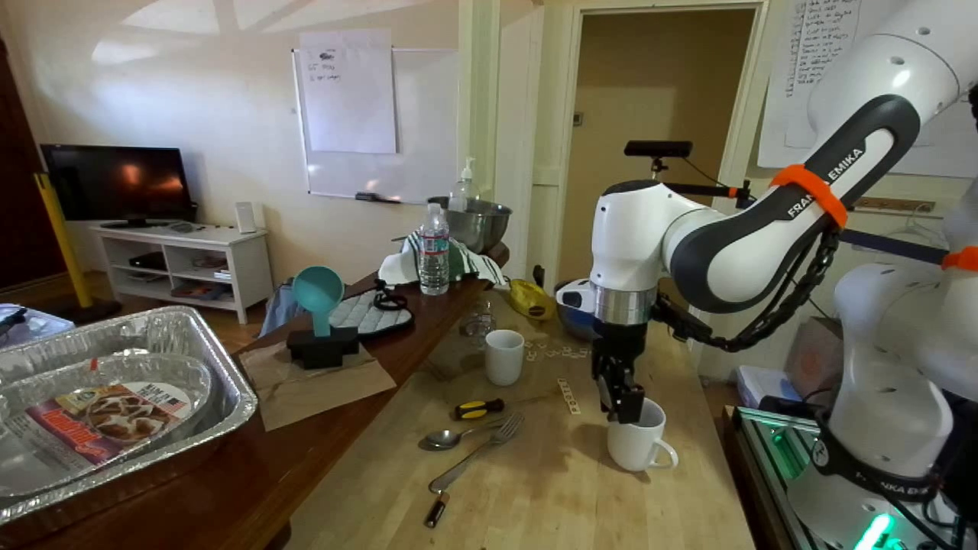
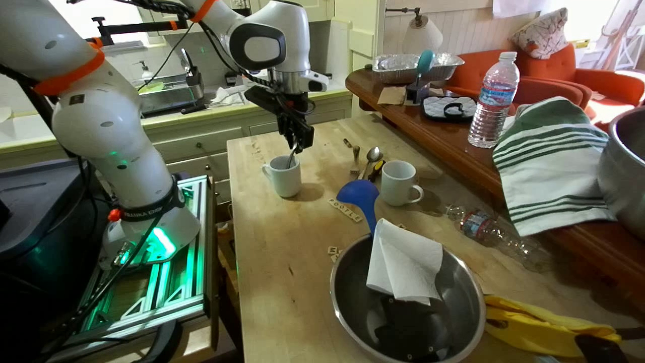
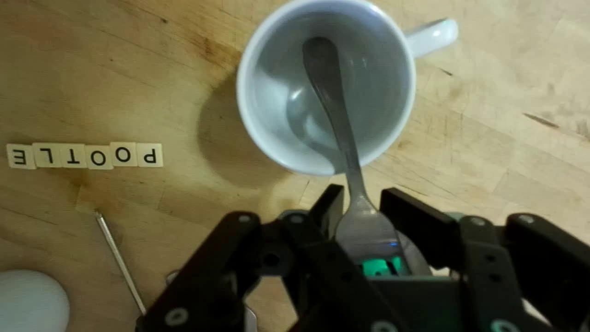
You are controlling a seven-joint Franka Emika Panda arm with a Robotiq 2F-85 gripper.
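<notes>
A white mug (image 1: 634, 441) stands upright on the wooden table, its handle toward the front right in exterior view 1. My gripper is above and beside the mug rim, shut on a silver utensil (image 3: 337, 105) that looks like a fork. The utensil's wide head sits up between the fingers. Its narrow handle end slants down into the mug, as exterior view 2 also shows with the utensil (image 2: 291, 158) inside the mug's mouth (image 2: 282, 181). My fingers partly hide the utensil's head, so its tines are hard to make out.
A second white mug (image 1: 504, 357) stands farther back. A fork (image 1: 477, 451), a spoon (image 1: 445, 439) and a yellow-black screwdriver (image 1: 479, 409) lie left of my gripper. Letter tiles (image 3: 85, 155) form a row nearby. A steel bowl (image 2: 344, 302) holds a white cloth. Bare table surrounds the near mug's front.
</notes>
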